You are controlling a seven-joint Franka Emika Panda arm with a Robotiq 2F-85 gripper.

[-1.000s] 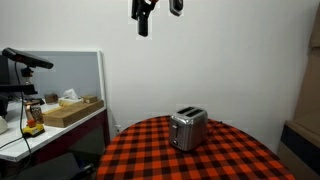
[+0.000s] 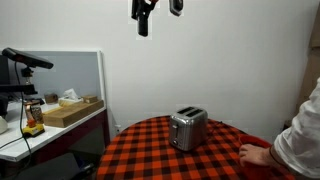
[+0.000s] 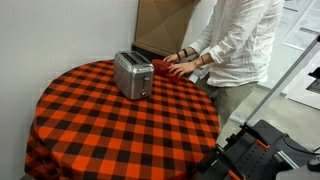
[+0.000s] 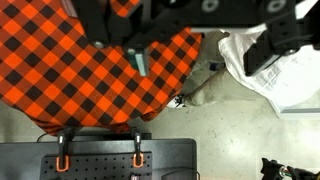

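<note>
A silver toaster [image 2: 188,129] stands upright on a table with a red-and-black checkered cloth [image 2: 150,155]. The second exterior view shows the same toaster [image 3: 133,75] near the back of the table. High above the cloth, my gripper [image 2: 160,20] hangs with its two dark fingers apart and nothing visible between them. A person's hands hold a red object [image 3: 162,68], perhaps a bowl, at the table's edge beside the toaster. Its exact shape is partly hidden by the hands. Dark gripper parts block the top of the wrist view.
The person [image 3: 238,40] in a white shirt leans in at the table's side. Much of the cloth in front of the toaster is clear. Boxes [image 2: 75,112] rest on a side desk to the left. A cardboard-coloured panel [image 3: 170,25] stands behind the table.
A person has come in at the right of the first exterior view, now with an arm by the red object at the table. The toaster and my gripper show no clear movement.
</note>
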